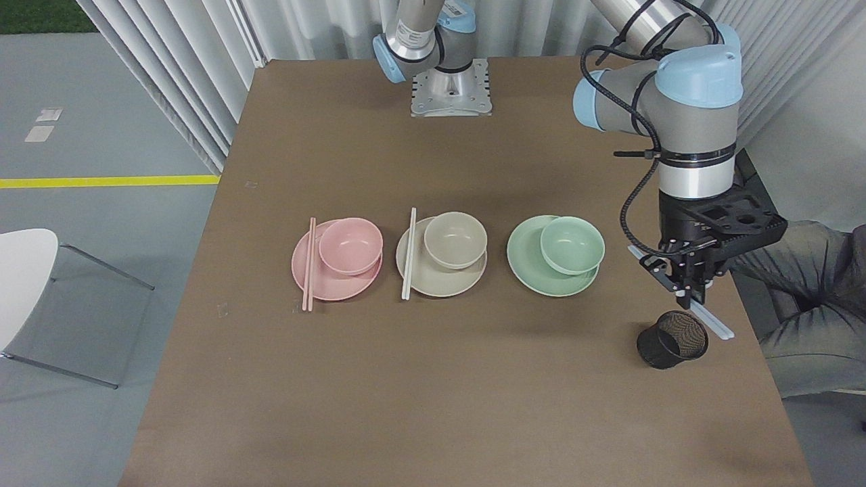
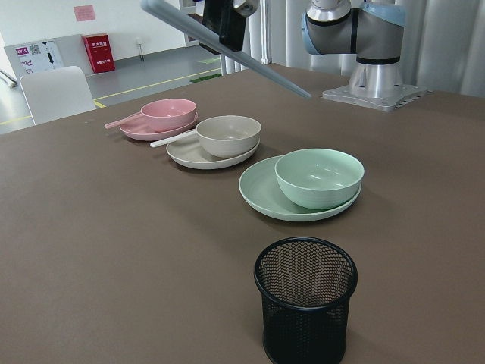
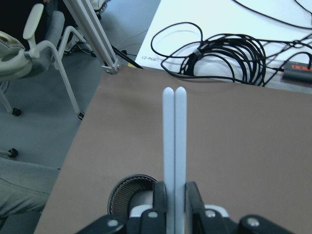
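Observation:
My gripper [image 1: 690, 296] is shut on a pair of pale blue-white chopsticks [image 1: 712, 320] [image 2: 174, 23] [image 3: 168, 141], held side by side above a black mesh cup [image 1: 666, 345] [image 2: 303, 318] [image 3: 124, 200] at the table's right. To the left, a green bowl [image 1: 572, 243] [image 2: 318, 173] sits on a green plate [image 1: 532, 272], a cream bowl [image 1: 454, 239] on a cream plate [image 1: 438, 283] with white chopsticks [image 1: 410, 251], and a pink bowl [image 1: 350, 243] on a pink plate [image 1: 337, 288] with pink chopsticks [image 1: 309, 264].
The base of my own arm [image 1: 450, 89] stands at the table's back edge. The front of the table [image 1: 406, 406] is clear. A seated person's legs [image 1: 828, 325] are beside the right edge. A cable coil [image 3: 229, 58] lies on a white surface beyond the table in the wrist view.

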